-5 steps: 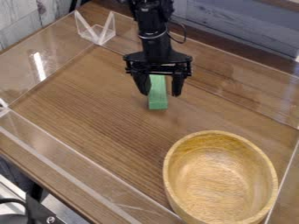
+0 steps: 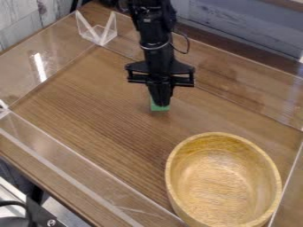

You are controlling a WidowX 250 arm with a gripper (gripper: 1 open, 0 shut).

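Note:
The black gripper point(image 2: 159, 89) points down over a small green object point(image 2: 159, 105) on the wooden table point(image 2: 83, 124), its fingers drawn together at the object's top. Most of the green object is hidden behind them, and whether anything is between the fingertips cannot be seen.
A large yellow bowl point(image 2: 224, 186) fills the lower right. A clear plastic piece point(image 2: 97, 28) stands at the back left. The left and middle of the table are clear, with a wall along the back.
The gripper has come lower and its fingers have closed from apart to together, covering more of the green object.

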